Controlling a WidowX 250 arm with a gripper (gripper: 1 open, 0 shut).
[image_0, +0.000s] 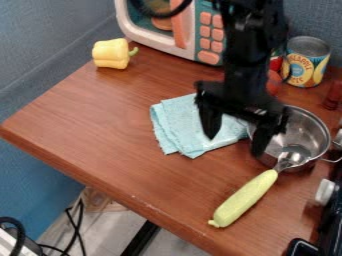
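My black gripper (235, 126) hangs over the light blue cloth and the steel bowl, its two fingers spread apart with nothing visible between them. A metal spoon with a pale yellow-green handle (242, 200) lies on the wooden table, its upper end at the near rim of the steel bowl (309, 129). The folded light blue cloth (179, 123) lies left of the bowl, partly hidden by the gripper.
A yellow pepper (112, 53) sits at the back left beside a toy microwave (173, 35). A can (306, 67) and red items stand at the back right. Black appliance parts line the right edge. The table's front left part is clear.
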